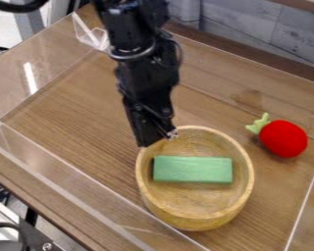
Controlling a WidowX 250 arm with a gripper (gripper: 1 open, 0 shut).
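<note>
My gripper [150, 132] hangs at the upper centre over the far-left rim of a round wooden bowl [165, 206]. It looks shut, with nothing visible between its fingers. A green rectangular block [194, 170] lies inside the bowl. A red tomato-like object [285, 139] with a green stem sits right of the bowl.
The wooden table [55, 113] is bare to the left and behind the arm, except for a clear plastic item at the back left. A grey panel [251, 29] runs along the back. Dark cables show past the table edge at the lower left.
</note>
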